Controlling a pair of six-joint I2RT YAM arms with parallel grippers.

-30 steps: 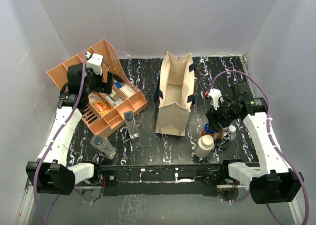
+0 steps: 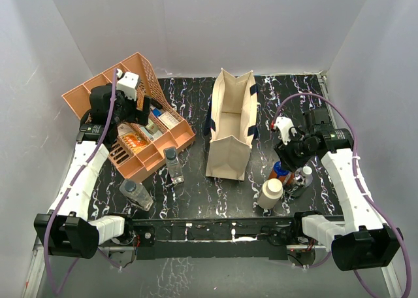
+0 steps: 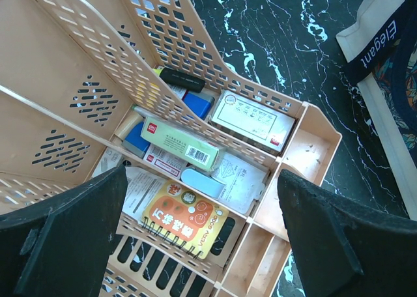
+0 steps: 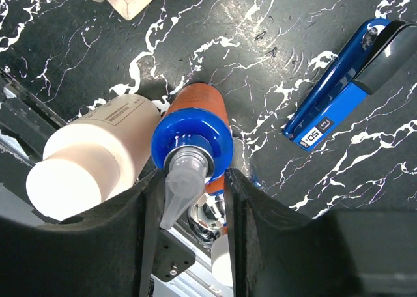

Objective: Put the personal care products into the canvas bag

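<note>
The canvas bag (image 2: 228, 155) stands open at the centre. My right gripper is part open around the nozzle of a pump bottle (image 4: 202, 108) with orange body and blue collar; contact is unclear. A cream bottle (image 2: 270, 195) stands beside it, and a silver bottle (image 2: 300, 182) with white cap is on its other side. My left gripper is open above the tan organiser (image 3: 58, 121), which holds boxes, a notebook (image 3: 184, 222) and other small items, with nothing between its fingers.
A blue stapler (image 4: 332, 95) lies right of the bottles in the right wrist view. Two clear containers (image 2: 174, 167) (image 2: 136, 195) stand on the left of the marble-patterned table (image 2: 209, 206). Grey walls surround the workspace.
My right gripper has shifted very slightly over the blue-collared bottle. The left arm and the blue-collared bottle have shifted slightly right; the bag and the other objects look unchanged.
</note>
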